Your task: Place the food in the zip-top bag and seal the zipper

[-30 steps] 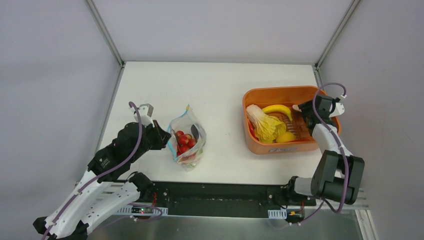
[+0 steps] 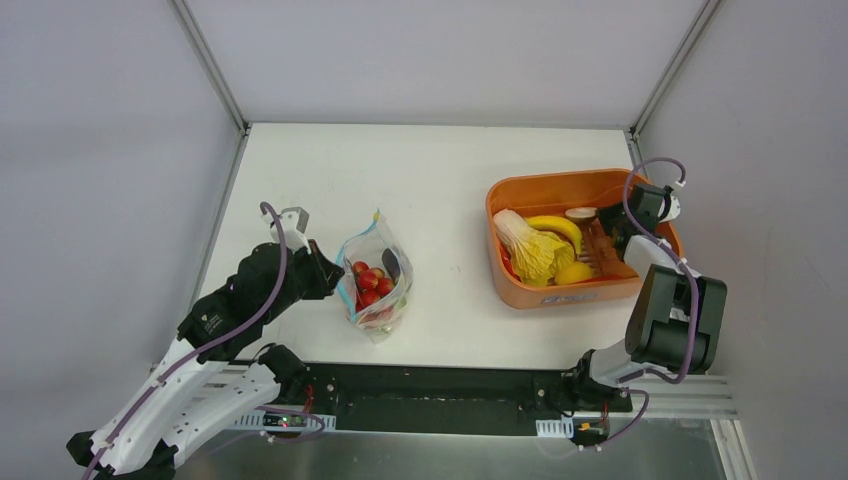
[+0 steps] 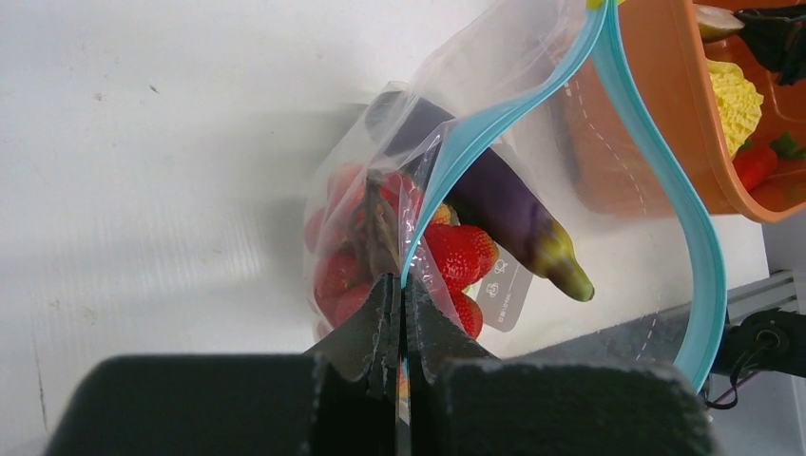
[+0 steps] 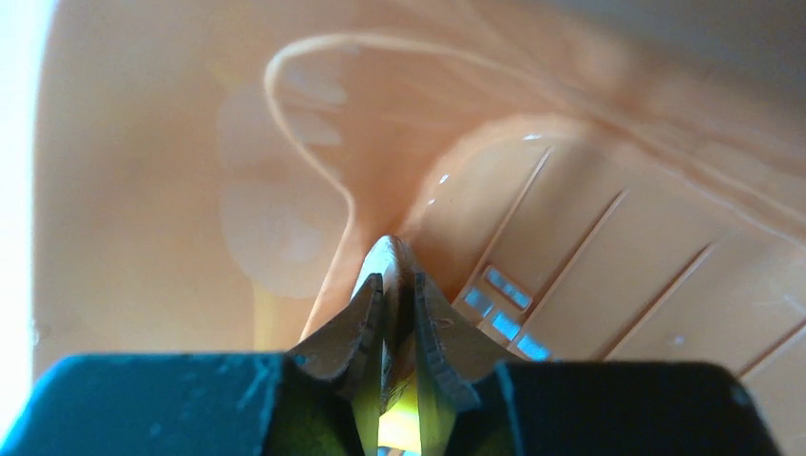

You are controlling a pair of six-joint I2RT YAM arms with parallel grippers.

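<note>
The zip top bag (image 2: 375, 280) stands open at the table's left, holding an eggplant (image 3: 504, 209), strawberries (image 3: 451, 252) and other red produce. My left gripper is shut on the bag's rim at the cyan zipper strip. In the orange bin (image 2: 515, 295) lie pale-yellow leafy cabbage (image 2: 540, 255), a banana (image 2: 553, 225), a lemon (image 2: 572, 273) and red produce. At the bin's back right my right gripper is shut on a pale, oblong food piece (image 4: 375, 256), largely hidden by the fingers.
The white table (image 2: 450, 160) is clear behind and between the bag and bin. Walls close in at both sides, and the right arm reaches over the bin's right rim.
My right gripper and arm have shifted slightly, and more of the pale piece now shows left of the gripper. The left arm and bag are nearly unchanged.
</note>
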